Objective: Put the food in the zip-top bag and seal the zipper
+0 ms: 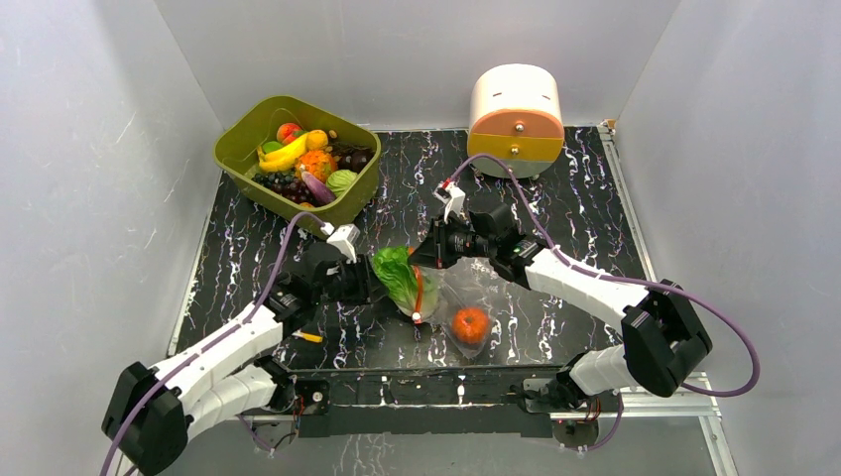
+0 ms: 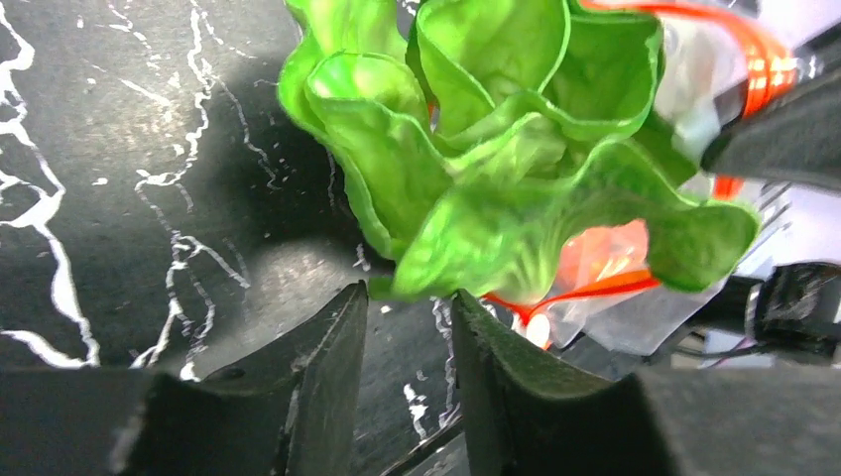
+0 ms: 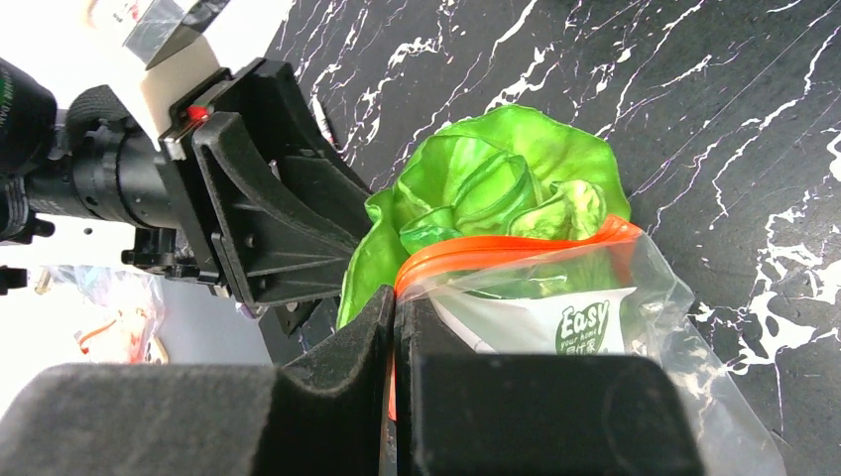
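Observation:
A green lettuce [image 1: 398, 280] sits partly inside the clear zip bag, its leaves sticking out past the orange zipper [image 3: 496, 253]. Deeper in the bag [image 1: 447, 289] lies an orange-red round food [image 1: 470, 324]. My right gripper is shut on the bag's rim at one end of the zipper. On the leafy side, my left gripper is partly open, its fingertips at the edge of a leaf [image 2: 436, 268]. Whether the leaf is between those fingertips or just beyond them is hard to tell.
A green bin [image 1: 368, 188] full of produce stands at the back left, and a bread-box-like container [image 1: 516, 104] at the back right. An orange-tipped pen-like item [image 1: 308, 337] lies near the left arm. Right of the bag the table is clear.

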